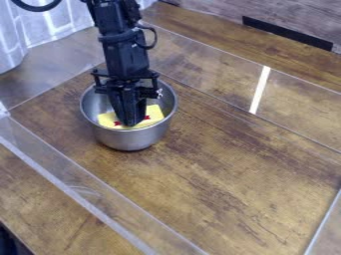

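Note:
A steel bowl stands on the wooden table with a yellow item inside, bearing some red and white print. My black gripper reaches down from above into the bowl, over the yellow item, and hides much of it. The fingertips are dark and bunched together; whether anything is between them cannot be seen.
Bare wooden table spreads to the right and front. Clear panel edges cross the table at left and right, and a crumpled translucent sheet is at the upper left.

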